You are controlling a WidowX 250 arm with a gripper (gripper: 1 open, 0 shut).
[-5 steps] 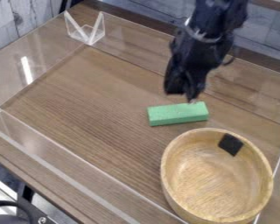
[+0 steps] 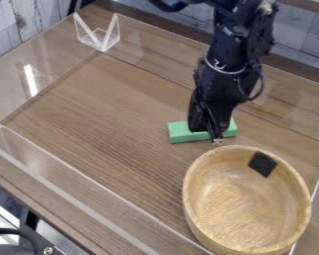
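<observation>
My dark gripper (image 2: 210,122) hangs from the top of the camera view, low over a green rectangular block (image 2: 183,131) and partly in front of it. Its narrow fingers look shut; I cannot make out anything between them, nor whether they touch the block. The block lies on the wooden table (image 2: 96,139), just above a large tan bowl (image 2: 239,224).
A small black patch (image 2: 262,164) sits at the bowl's upper right rim. A clear V-shaped plastic object (image 2: 99,32) stands at the top left. The table's left and middle are clear, with its edges along the left.
My gripper has come down and toward the camera, onto or just over the green block. The block and bowl look unmoved.
</observation>
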